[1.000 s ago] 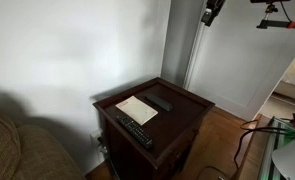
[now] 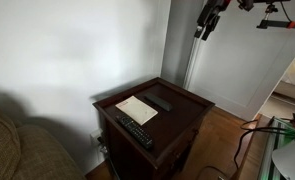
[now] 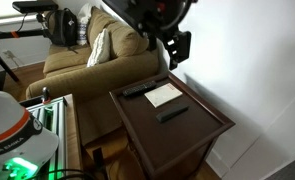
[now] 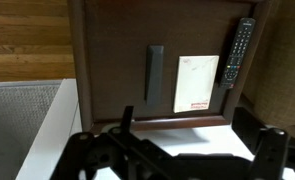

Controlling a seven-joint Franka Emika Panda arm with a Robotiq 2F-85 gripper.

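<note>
A small dark brown table (image 2: 177, 120) with a raised rim carries three things on its top. In the wrist view, a slim dark bar (image 4: 155, 75), perhaps a small remote, lies left of centre. Beside it is a cream booklet or sheet of paper (image 4: 196, 83). Farther right, near the table's edge, rests a black remote with many buttons (image 4: 239, 52). My gripper (image 2: 203, 35) hangs high above, apart from all of them. Its fingers stand wide open in the wrist view, nothing between them.
A brown sofa (image 3: 112, 70) with cushions stands beyond the table. White wall (image 2: 77, 50) runs along its back side, and wood floor (image 2: 227, 140) with dark cables lies in front. Open tabletop surrounds the slim bar.
The gripper has come slightly lower and turned, so both fingers now show in exterior view 1. Everything on the table has stayed put.
</note>
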